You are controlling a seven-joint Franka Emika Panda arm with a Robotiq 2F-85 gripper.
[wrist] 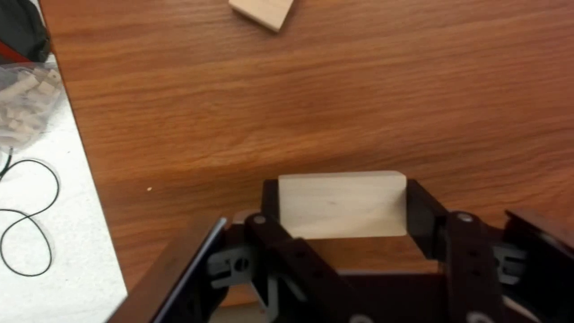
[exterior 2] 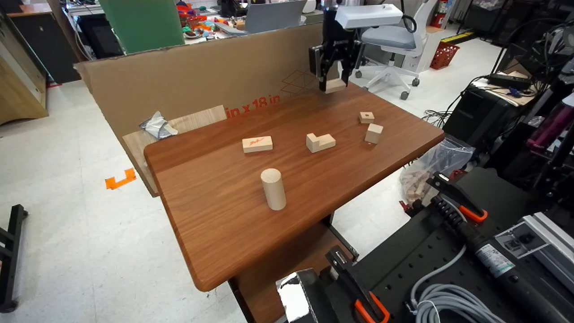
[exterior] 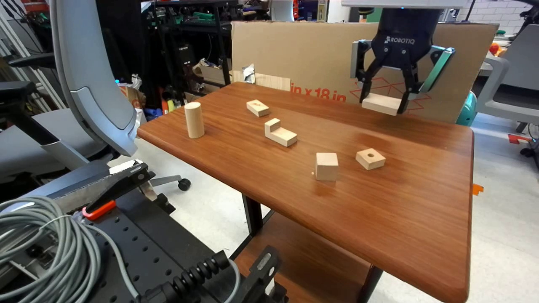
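Note:
A flat pale wooden block [wrist: 342,206] is clamped end to end between the fingertips of my gripper [exterior: 382,104]. In exterior view 1 this held block hangs in the air above the back right of the brown table [exterior: 404,212]. A dark finger pad [wrist: 270,199] presses one end in the wrist view, and the other pad presses the opposite end. On the tabletop stand a cube [exterior: 326,167], a small block with a hole [exterior: 370,158], an L-shaped block [exterior: 281,133], a flat block with a reddish mark [exterior: 258,107] and an upright cylinder [exterior: 194,120].
Behind the table rises a cardboard sheet [exterior 2: 204,80], close to my gripper. A grey chair [exterior: 91,75] is beside the table's left end. The right front of the tabletop is bare. A black cart with cables [exterior 2: 484,237] lies in front.

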